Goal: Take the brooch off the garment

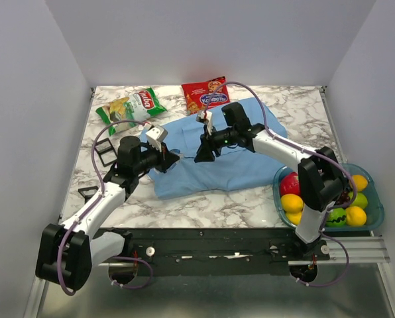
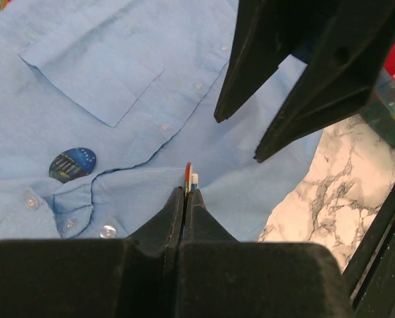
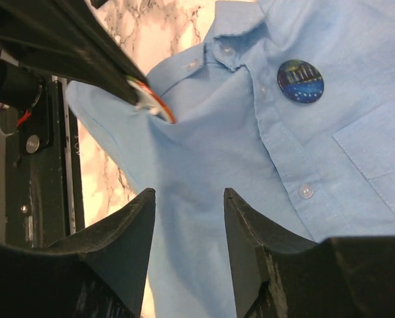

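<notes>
A light blue buttoned shirt [image 1: 214,175] is spread over the marble table. In the left wrist view, a thin disc-like brooch [image 2: 188,177] with an orange-red edge and a pale back stands edge-on at my left gripper, shut on it. The right wrist view shows the same brooch [image 3: 156,104] close against a raised fold of cloth; whether its pin is through the fabric cannot be told. A dark blue round badge [image 3: 300,81] lies flat on the shirt near the placket. My right gripper is open above the cloth, nothing between its fingers.
Two snack bags, one green [image 1: 132,109] and one red [image 1: 205,94], lie behind the shirt. Dark frames [image 1: 105,152] rest at left. A bin of fruit [image 1: 378,211] stands at the front right. Bare marble lies along the front edge.
</notes>
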